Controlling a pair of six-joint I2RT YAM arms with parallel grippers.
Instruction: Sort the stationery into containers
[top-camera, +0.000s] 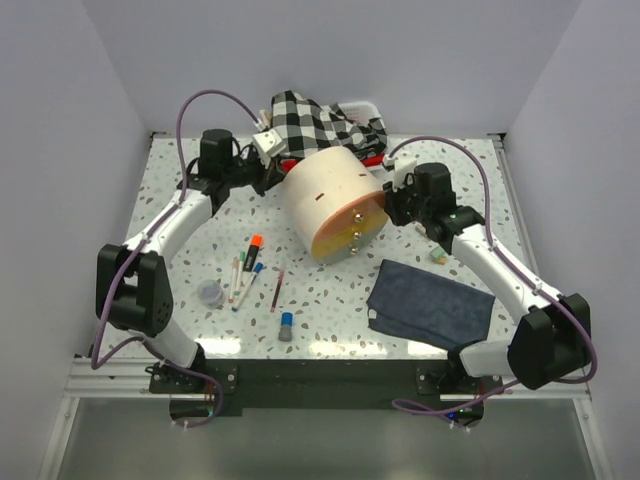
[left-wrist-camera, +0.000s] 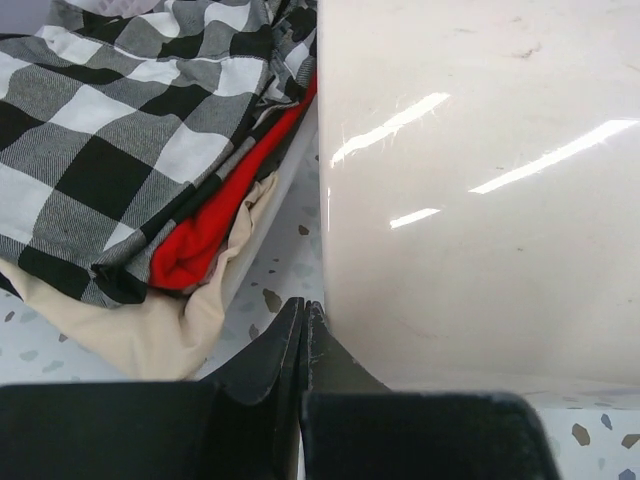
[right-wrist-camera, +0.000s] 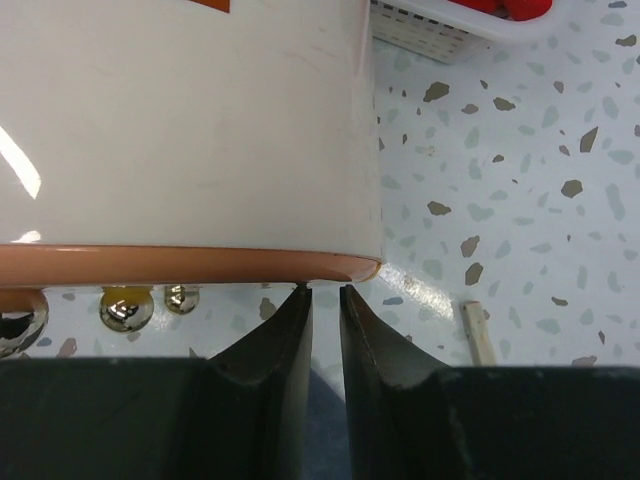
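A cream drawer cabinet (top-camera: 329, 188) with an orange front and round knobs stands turned at the back centre. My left gripper is shut against the cabinet's side, nothing visible between its fingers. My right gripper is part open at the rim of the cabinet's front, nothing seen held. Several pens and markers lie left of centre, among them an orange marker (top-camera: 255, 242), a blue pen (top-camera: 247, 288) and a pink pen (top-camera: 277, 290). A blue-capped item (top-camera: 286, 327) lies near the front, beside a clear container (top-camera: 210, 294) further left.
Checked cloth (left-wrist-camera: 120, 170) lies over a white basket (top-camera: 359, 111) behind the cabinet, with red and beige fabric under it. A dark folded cloth (top-camera: 430, 304) covers the front right. A pale stick (right-wrist-camera: 478, 330) lies right of the cabinet. The front centre is mostly clear.
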